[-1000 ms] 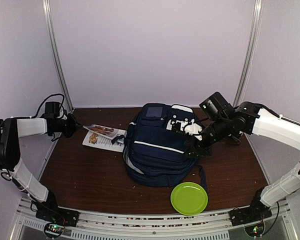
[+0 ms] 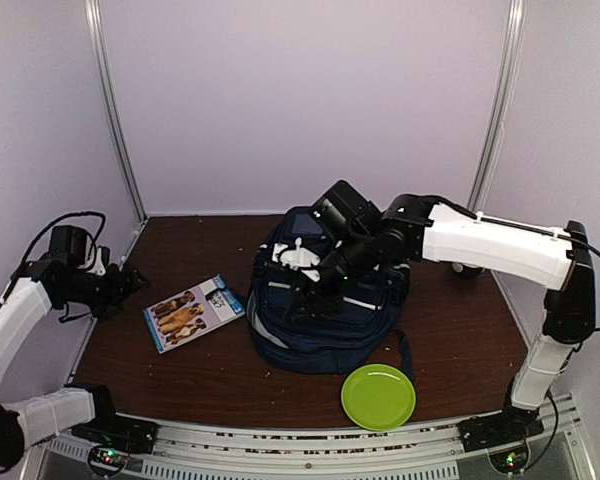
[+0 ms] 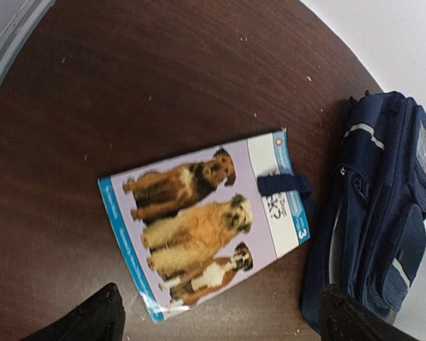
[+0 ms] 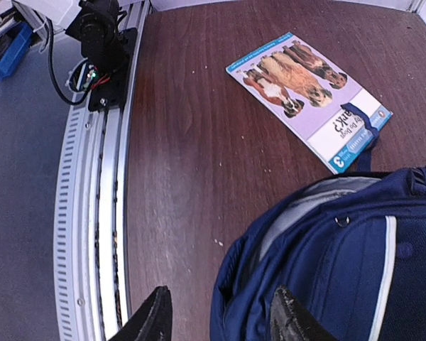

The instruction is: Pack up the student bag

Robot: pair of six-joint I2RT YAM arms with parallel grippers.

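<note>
The navy backpack [image 2: 330, 340] lies on the table, with a strap trailing toward the front. A book with three dogs on its cover [image 2: 192, 312] [image 3: 192, 227] [image 4: 305, 92] lies flat left of it, a navy strap over its right end. My left gripper [image 2: 120, 290] is open above the table's left end, left of the book, holding nothing. My right gripper [image 2: 310, 300] hangs open over the backpack, hiding part of it in the top view; in the right wrist view the bag's side is below its fingertips.
A green plate [image 2: 378, 398] lies at the front right, beside the backpack. A small dark object at the back right is mostly hidden by the right arm. Bare wood [image 2: 210, 380] shows at the front left and back left. Walls bound the sides and back.
The book has settled flat and closed. My left gripper moved back from it and slightly up. My right arm has swung left across the backpack.
</note>
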